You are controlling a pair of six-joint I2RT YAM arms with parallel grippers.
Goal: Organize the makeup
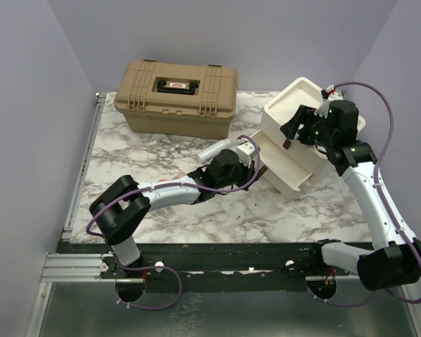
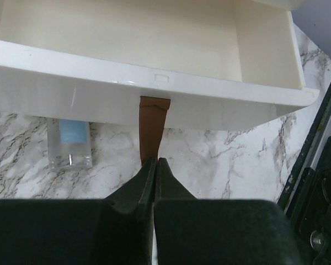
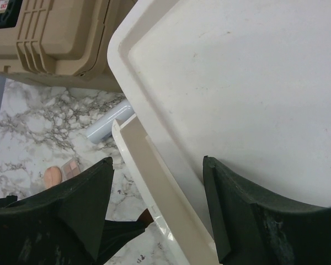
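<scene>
A white box (image 1: pixel 293 98) with a tray-like top stands at the right. Its lower drawer (image 1: pixel 285 166) is pulled out towards the left and looks empty where its inside shows. In the left wrist view, a brown pull tab (image 2: pixel 153 128) stretches from the drawer front to my left gripper, which is shut on the tab's end. My right gripper stands open above the box's near edge, the rim passing between its fingers; contact cannot be made out. Makeup pieces on the table include a white cylinder (image 1: pixel 214 149), a clear packet (image 2: pixel 70 146) and a pink oval piece (image 3: pixel 52 176).
A large tan toolbox (image 1: pixel 177 98) occupies the back left. My left arm (image 1: pixel 175 193) reaches over the middle of the table, partly covering small items. Bare marble (image 1: pixel 295 221) lies in front of the drawer.
</scene>
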